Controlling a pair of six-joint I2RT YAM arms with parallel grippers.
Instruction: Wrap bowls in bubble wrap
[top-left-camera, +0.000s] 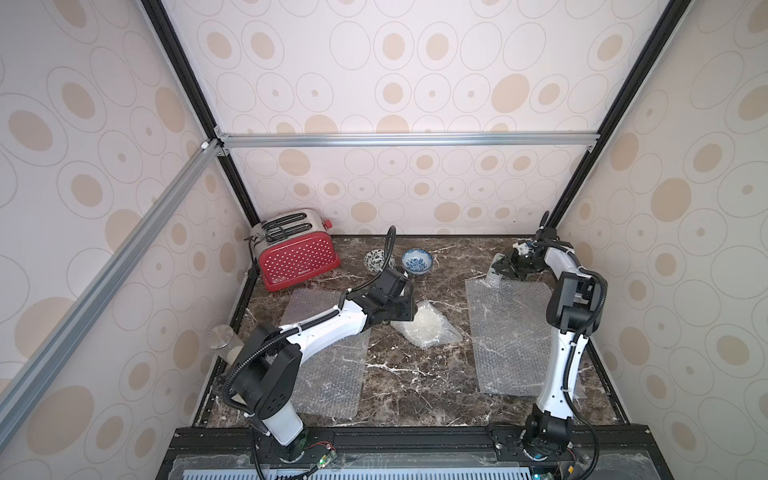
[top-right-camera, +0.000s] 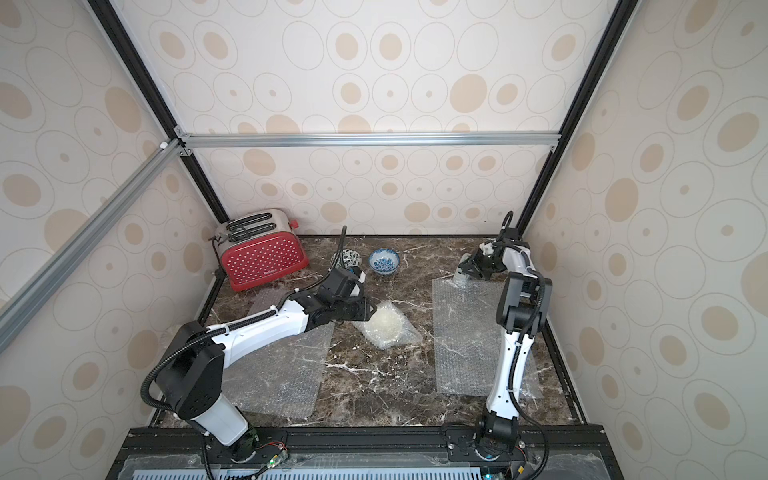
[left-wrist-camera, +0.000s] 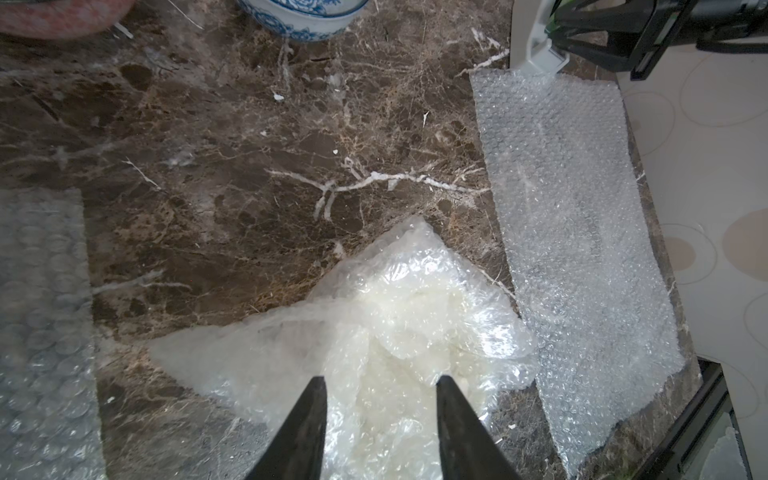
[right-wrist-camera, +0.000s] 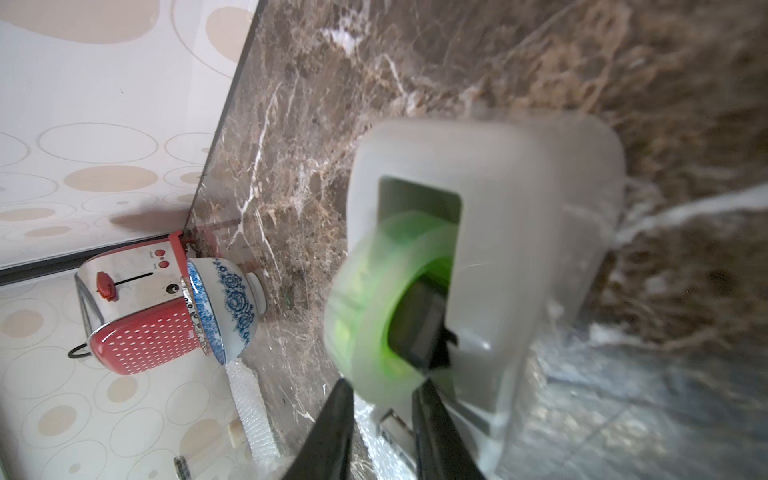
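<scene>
A crumpled bubble-wrap bundle with something pale inside (top-left-camera: 425, 326) lies at the table's middle; my left gripper hangs over it, open. At the back right, my right gripper is open at a white tape dispenser (right-wrist-camera: 496, 200) with a green tape roll (right-wrist-camera: 360, 296), its fingertips near the roll. Two patterned bowls, one blue-and-white (top-right-camera: 384, 261) and one darker-patterned (top-left-camera: 373, 260), stand at the back middle. Flat bubble-wrap sheets lie right (top-left-camera: 512, 344) and left (top-left-camera: 328, 384).
A red-and-cream toaster (top-left-camera: 297, 256) stands at the back left. A clear container (top-left-camera: 221, 337) is at the left edge. Bare marble shows between the sheets in front of the bundle and around the bowls.
</scene>
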